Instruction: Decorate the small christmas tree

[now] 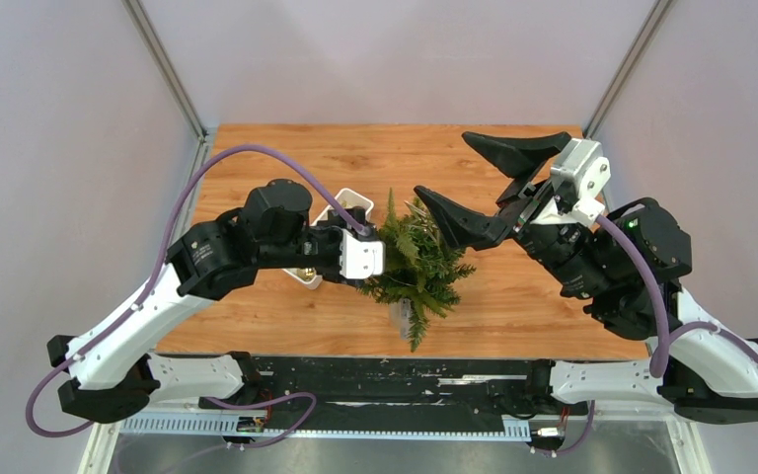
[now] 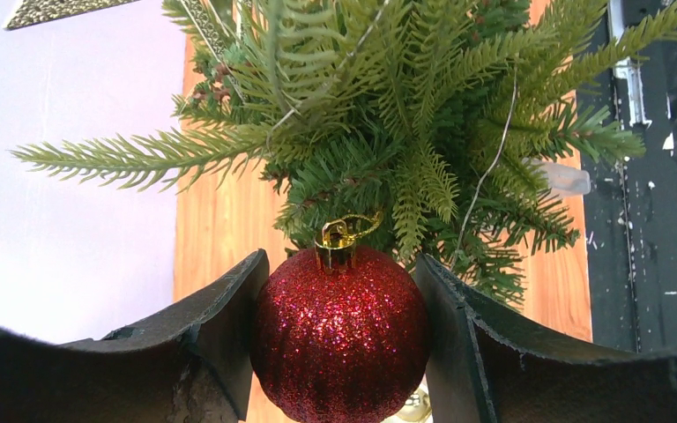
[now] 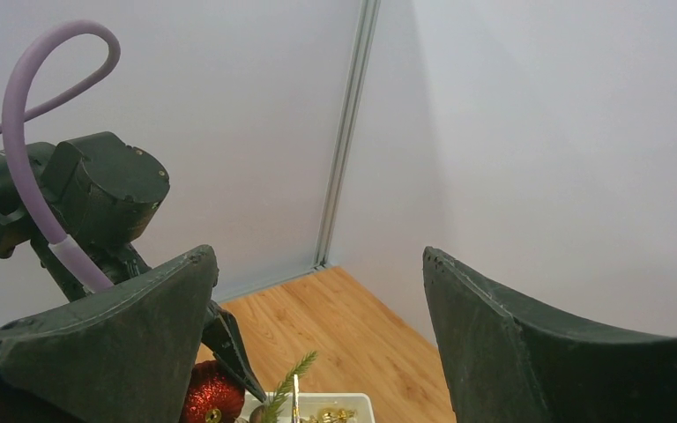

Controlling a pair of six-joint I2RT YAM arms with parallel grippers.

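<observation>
A glittery red ball [image 2: 339, 339] with a gold cap and a thin gold loop is squeezed between the fingers of my left gripper. Green branches of the small tree [image 2: 379, 132] fill the upper middle of the left wrist view, right behind the cap; whether the loop touches a twig I cannot tell. From above, the tree [image 1: 416, 262] stands in the middle of the table, the left arm reaching to its left side. My right gripper [image 1: 441, 163] hangs open over the tree's right side, nothing between its fingers. In the right wrist view the red ball [image 3: 212, 394] shows low at left.
Partly under the left arm lies a white tray [image 1: 355, 200] with gold ornaments [image 3: 331, 414]. The wooden table [image 1: 543, 306] is bare to the right of the tree and along the back. A black strip [image 1: 395, 380] runs along the front edge.
</observation>
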